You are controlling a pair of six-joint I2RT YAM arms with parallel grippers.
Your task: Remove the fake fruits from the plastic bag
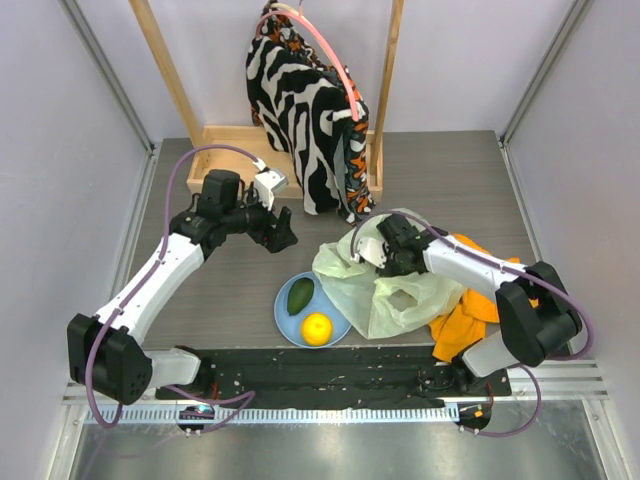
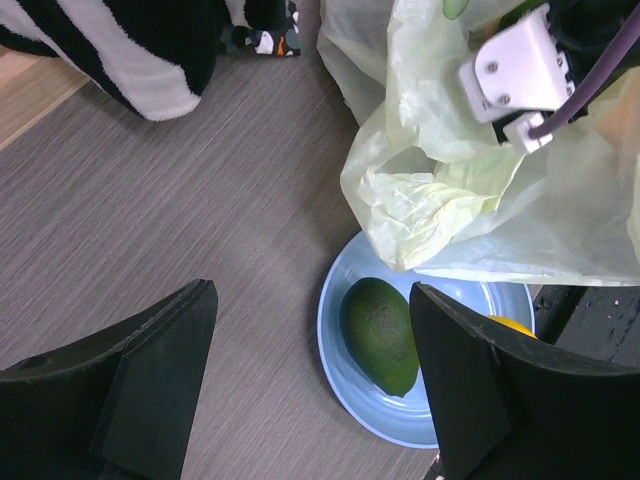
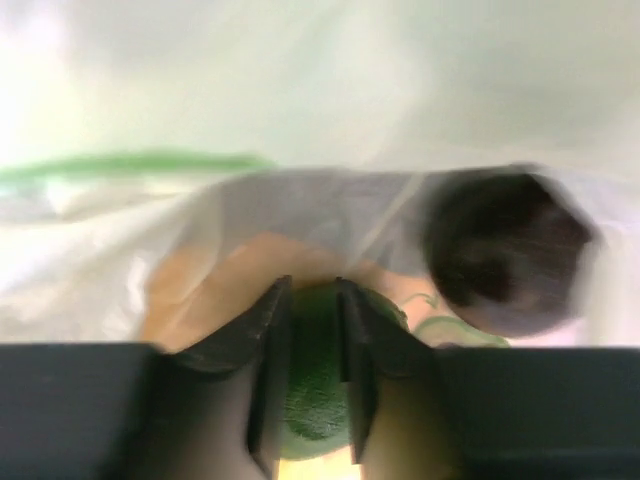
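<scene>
The pale translucent plastic bag (image 1: 372, 305) lies crumpled, its mouth spread around my right gripper (image 1: 391, 268). Inside it, in the blurred right wrist view, a dark green fruit (image 3: 318, 390) shows between my right gripper's (image 3: 313, 285) nearly closed fingers. A dark round fruit (image 3: 510, 255) sits to the right of them in the bag. On the blue plate (image 1: 285, 325) rest a dark green avocado-like fruit (image 1: 300, 296) and an orange fruit (image 1: 317, 329). My left gripper stands open and empty, up and left of the plate in the top view.
An orange cloth (image 1: 465, 322) lies beside and partly under the bag. At the back, a zebra-patterned garment (image 1: 315, 125) hangs from a wooden rack (image 1: 235, 137). Bare table (image 1: 225, 300) extends left of the plate.
</scene>
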